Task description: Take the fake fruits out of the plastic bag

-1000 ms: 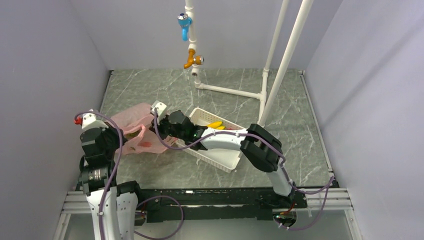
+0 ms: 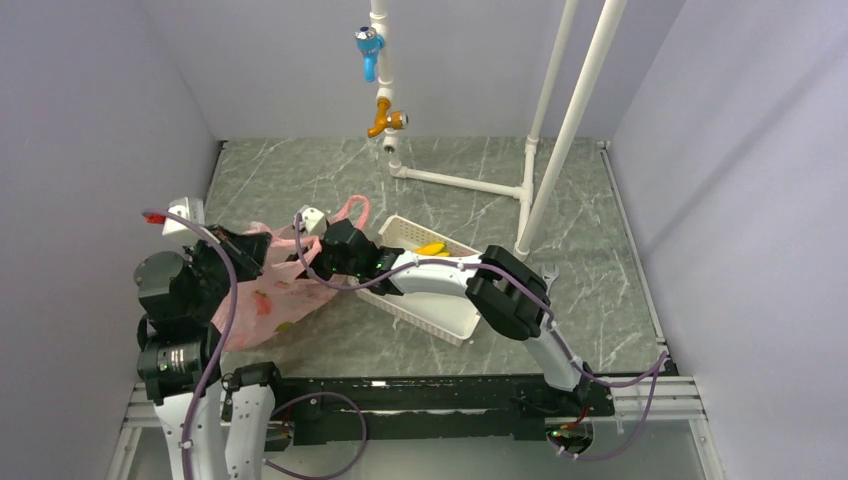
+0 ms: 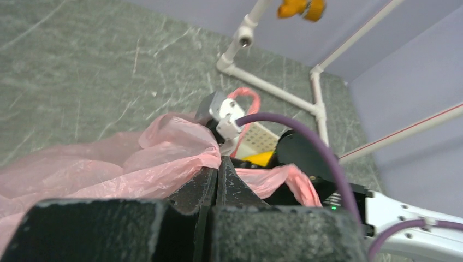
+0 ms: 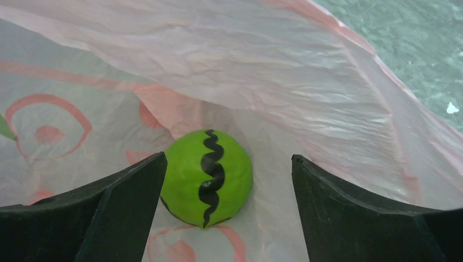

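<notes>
The pink translucent plastic bag (image 2: 255, 305) is held up on the left side of the table. My left gripper is shut with a fold of the bag's rim pinched at its fingertips. In the right wrist view a round green fake fruit with a dark wavy stripe, like a watermelon (image 4: 232, 183), rests on the bag's inner film. My right gripper stands open at the bag's mouth, one finger (image 4: 117, 202) to either side of the fruit from this view. Nothing is gripped there.
Beside the bag is a white basket (image 2: 425, 312) holding a yellow fruit (image 2: 430, 248), partly covered by the right arm. White pipes (image 2: 460, 182) with taps rise at the back. To the right, the table is mostly clear.
My left gripper has moved up and right in the top view, drawing the bag's rim with it. The right gripper has shifted slightly left towards the bag.
</notes>
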